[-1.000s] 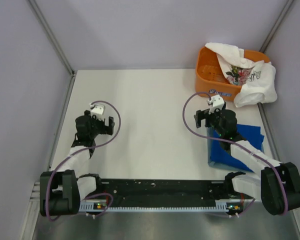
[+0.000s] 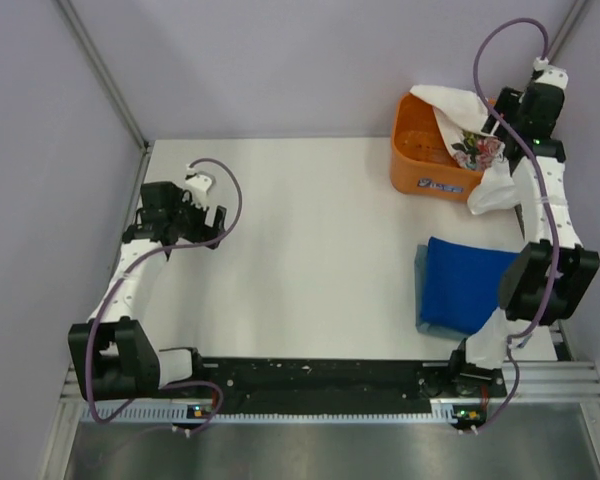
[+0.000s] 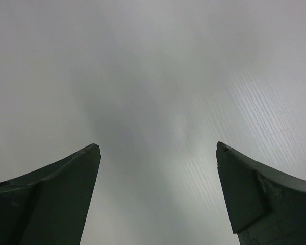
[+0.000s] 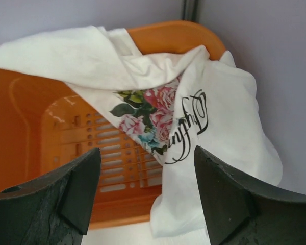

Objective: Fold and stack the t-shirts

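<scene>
A white t-shirt with a floral print (image 4: 148,112) and dark lettering lies draped in the orange bin (image 2: 408,165), hanging over its right and front rim. Above the bin's right side is my right gripper (image 2: 500,112), its fingers apart and nothing between them; in the right wrist view the white cloth (image 4: 222,117) lies beyond its fingers (image 4: 74,189). At the near right of the table rests a flat stack with a folded blue shirt (image 2: 465,285) on top. My left gripper (image 2: 208,225) stands open over the bare left part of the table, with empty space between its fingers.
The white table (image 2: 290,250) is clear across its middle and left. Grey walls close in the back and both sides. The right arm passes over the right edge of the blue stack.
My right gripper has travelled from near the blue stack up and right to above the bin. The left gripper has shifted slightly toward the far side. The cloths look unmoved.
</scene>
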